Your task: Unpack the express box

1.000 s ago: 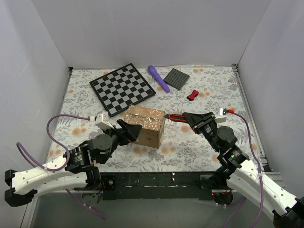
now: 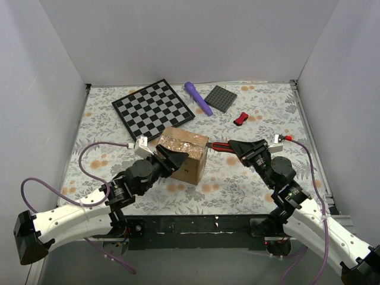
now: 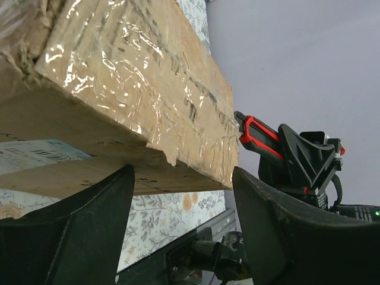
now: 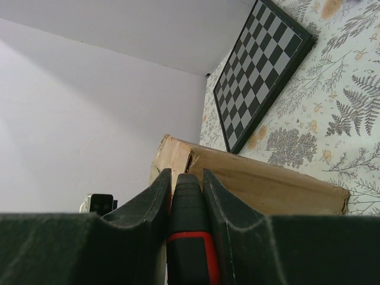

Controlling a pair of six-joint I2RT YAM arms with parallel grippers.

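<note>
The taped cardboard box (image 2: 185, 140) stands on the table between my two arms, its top closed under shiny tape. My right gripper (image 2: 233, 148) is shut on a red and black knife (image 2: 221, 146), whose tip reaches the box's right top edge. In the right wrist view the knife (image 4: 189, 237) sits between the fingers, with the box (image 4: 261, 184) just beyond. At the box's near left side is my left gripper, its fingers (image 3: 107, 219) apart in front of the cardboard. Whether they touch it I cannot tell.
A checkered board (image 2: 153, 110) lies behind the box at the left. Farther back are a purple microphone-shaped object (image 2: 198, 98), a dark grey pad (image 2: 220, 98) and a small red and black item (image 2: 241, 119). The right part of the table is mostly clear.
My left gripper has moved right and over the near left of the box. The box has shifted slightly to the right. My right arm and the knife look nearly unmoved.
</note>
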